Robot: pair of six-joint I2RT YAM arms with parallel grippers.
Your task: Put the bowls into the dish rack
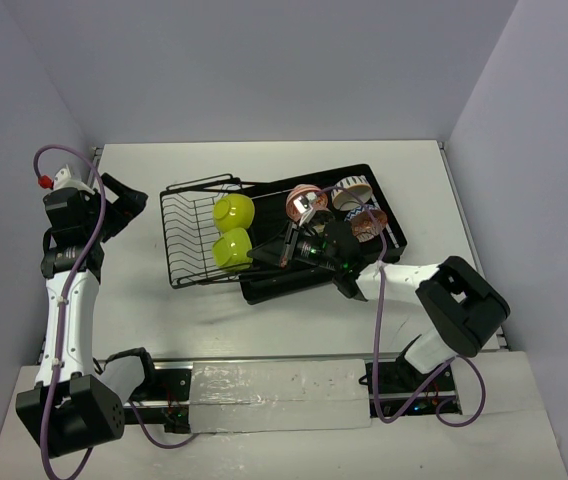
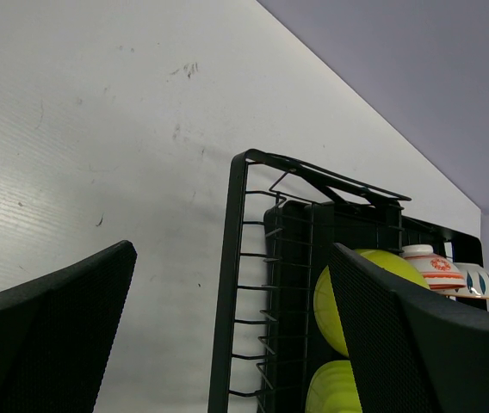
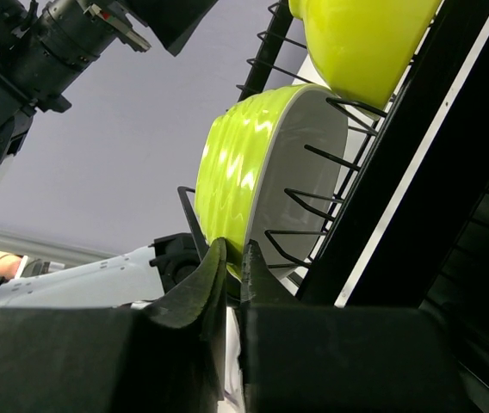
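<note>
A green bowl (image 1: 232, 250) stands on its side among the tines of the black dish rack (image 1: 182, 268); a second green bowl (image 1: 233, 212) sits behind it. My right gripper is at the lower edge of the nearer bowl, fingertips close together; whether its rim is between them is unclear. My left gripper hangs open at the left of the rack, empty in the top and left wrist views. Patterned bowls (image 1: 352, 190) and pink bowls (image 1: 304, 195) sit at the right of the rack.
The rack's black tray (image 1: 274, 290) extends to the right. Bare table (image 1: 139, 260) lies left of and in front of the rack. Grey walls bound the table at the back and sides.
</note>
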